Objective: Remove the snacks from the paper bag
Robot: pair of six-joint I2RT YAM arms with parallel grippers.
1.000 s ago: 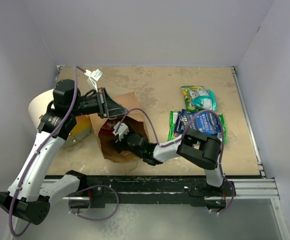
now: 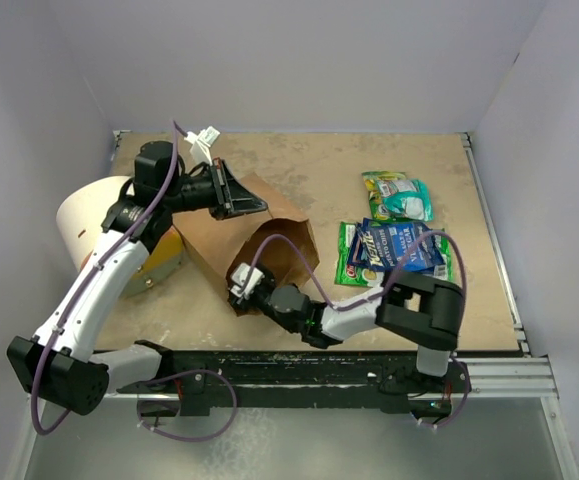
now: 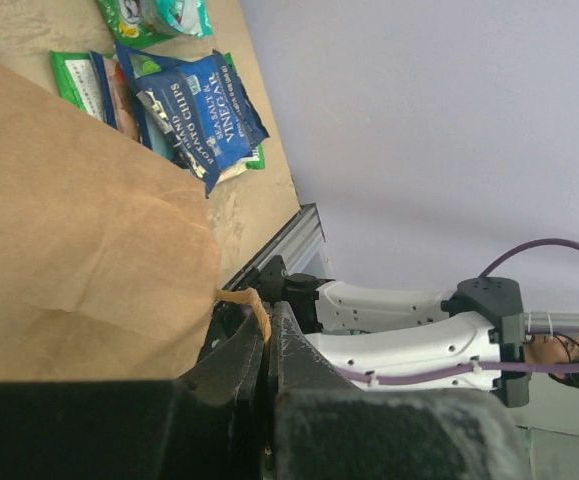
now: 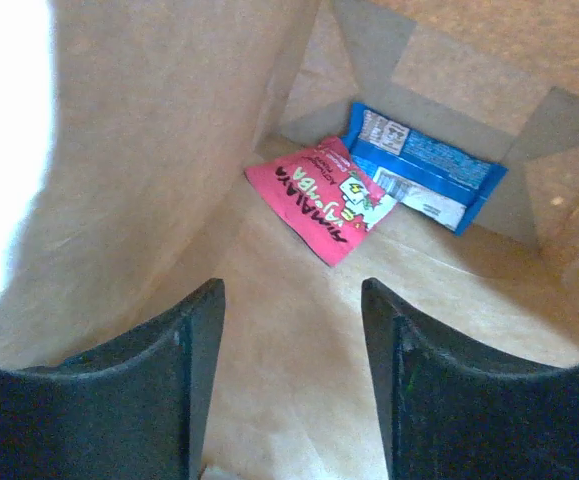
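Note:
The brown paper bag (image 2: 217, 240) lies on its side, its mouth facing right. My left gripper (image 2: 261, 208) is shut on the twisted handle of the paper bag; in the left wrist view the handle shows at its fingertips. My right gripper is inside the mouth with its fingers apart and nothing between them. Deeper in the bag, a pink packet (image 4: 319, 200) overlaps a blue-and-white wrapped bar (image 4: 424, 165), both beyond the fingertips. A blue chips bag (image 2: 397, 244) lies outside on the right of the table.
Green-and-teal snack bags (image 2: 401, 198) lie behind the blue bag. A round white-and-yellow object (image 2: 89, 215) stands left, partly under the left arm. The table's back middle (image 2: 319, 165) is bare.
My left gripper has shifted right and toward the back, and the bag's rim has moved with it. My right gripper went lower in the mouth.

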